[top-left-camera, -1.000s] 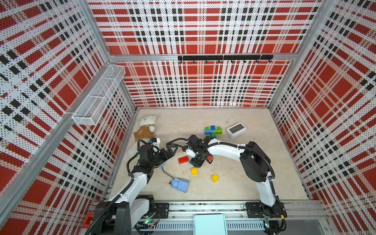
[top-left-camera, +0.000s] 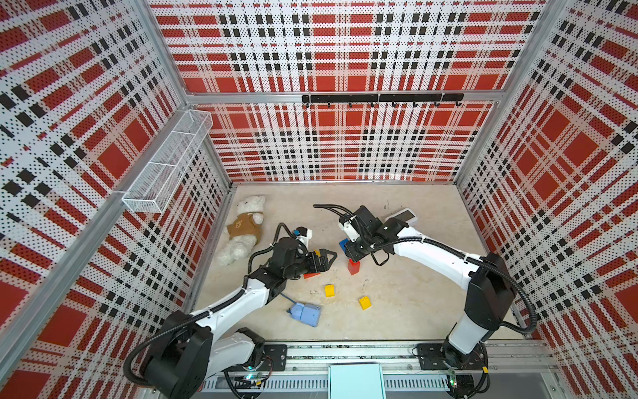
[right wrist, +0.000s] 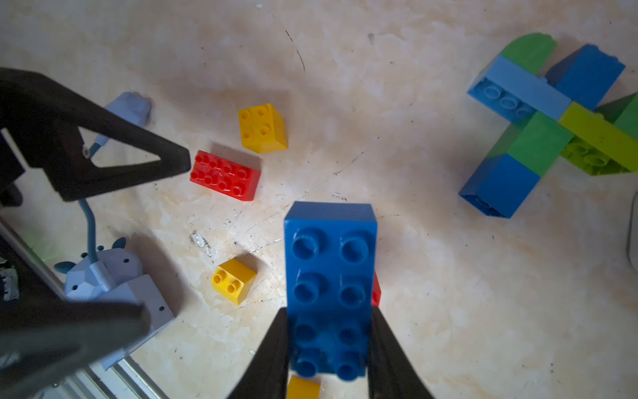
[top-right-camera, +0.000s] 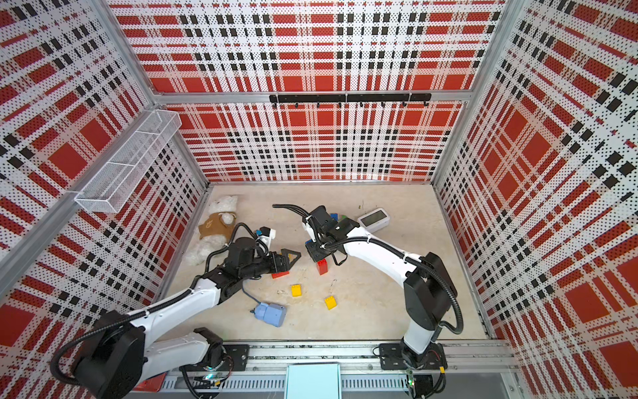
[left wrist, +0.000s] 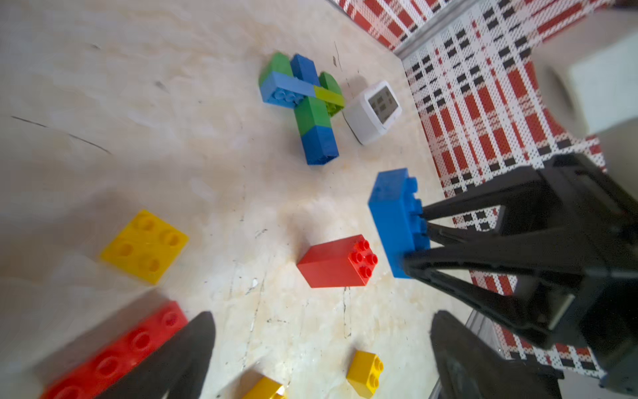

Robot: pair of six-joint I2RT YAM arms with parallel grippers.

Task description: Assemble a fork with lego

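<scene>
A long blue brick (right wrist: pixel 330 266) with two rows of studs is held by my right gripper, shut on it above the table. My left gripper stands open with nothing between its fingers, over the long red brick (left wrist: pixel 116 352). A partly built fork (left wrist: pixel 305 106) of green, blue and lime bricks lies at the back, its blue handle end (right wrist: pixel 501 186) toward the front. A taller red brick (left wrist: pixel 335 262) sits below the held blue brick. Yellow bricks (left wrist: pixel 146 246) lie loose.
A white digital timer (top-right-camera: pixel 373 219) stands right of the fork. A plush bear (top-left-camera: pixel 246 229) lies at the left, and a light-blue corded toy (top-left-camera: pixel 305 314) at the front. Both arms stand close together over the table's middle; its right side is clear.
My right gripper has risen and moved back and right with the blue brick, now covering the fork from the top left view. My left gripper has moved right, over the long red brick.
</scene>
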